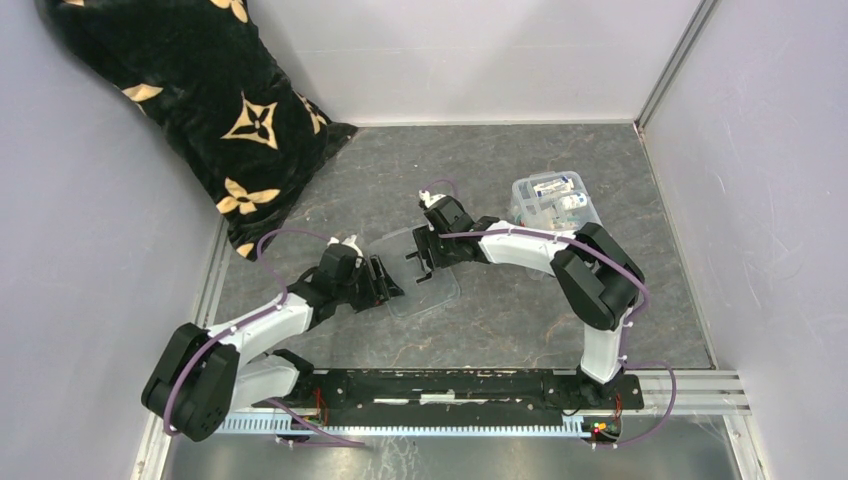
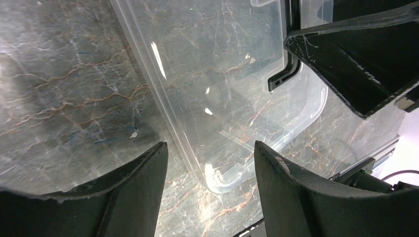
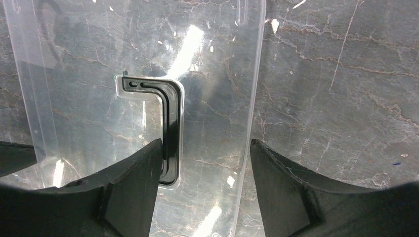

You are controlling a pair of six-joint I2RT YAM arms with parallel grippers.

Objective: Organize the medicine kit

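A clear plastic lid with a dark handle lies on the floor between the arms. My left gripper is at its left edge; in the left wrist view the lid's corner sits between the fingers, which stand apart and do not hold it. My right gripper is over the lid from the right, part open; in the right wrist view its fingers straddle part of the lid between the handle and one edge. At the back right stands a clear box holding white medicine packs, partly hidden by the right arm.
A black patterned cloth drapes over the back left. Grey floor is free behind the lid and in front of the right arm. Pale walls enclose the sides and back.
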